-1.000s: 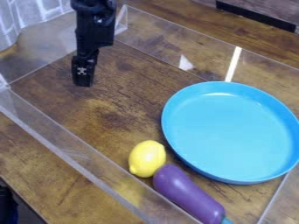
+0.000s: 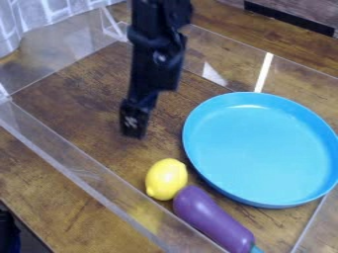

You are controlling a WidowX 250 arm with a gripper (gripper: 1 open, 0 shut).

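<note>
My black gripper (image 2: 157,111) hangs blurred over the wooden board left of centre, above and to the left of a yellow lemon (image 2: 166,179); its fingers stand open, with nothing seen between them. A purple eggplant (image 2: 212,216) lies at the lower right of the lemon, near the front. A large blue plate (image 2: 259,148) rests on the right.
Clear plastic walls edge the wooden board (image 2: 73,99). The board's left and back parts are bare apart from the arm's shadowed shape. A pale strip (image 2: 263,71) shows at the back right.
My gripper has come forward and to the right from the back left, toward the middle and closer to the lemon. The lemon, eggplant and plate have not moved.
</note>
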